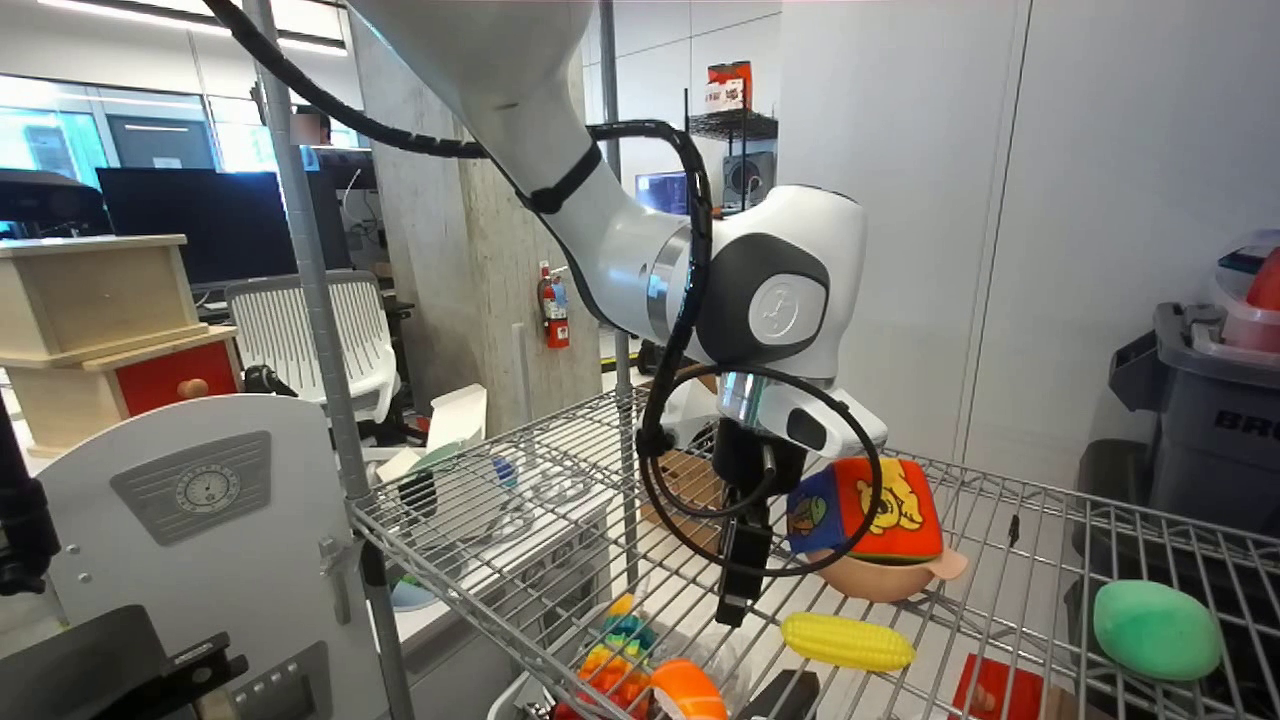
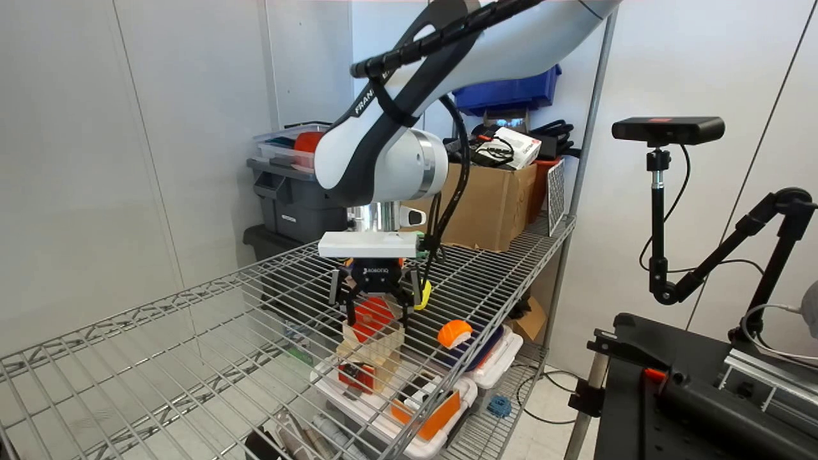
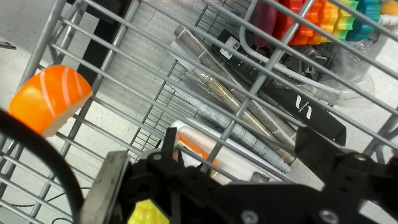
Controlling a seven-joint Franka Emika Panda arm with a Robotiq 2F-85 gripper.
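Note:
My gripper hangs over the wire shelf with its two fingers spread apart. In the wrist view, only shelf wires and things beneath them show between the fingers of the gripper. A yellow corn cob lies on the rack beside the gripper; part of the corn peeks out below the gripper body. Near the shelf edge rests an orange-and-white sushi piece, apart from the fingers. A peach-coloured bowl bears a red, yellow and blue cloth item. To the right is a green rounded object.
Shelf posts and the raised wire edge border the rack. A cardboard box stands at its far end. Below the wires lie a lidded white bin and rainbow-coloured pieces. Much of the rack in the second exterior view's foreground is bare.

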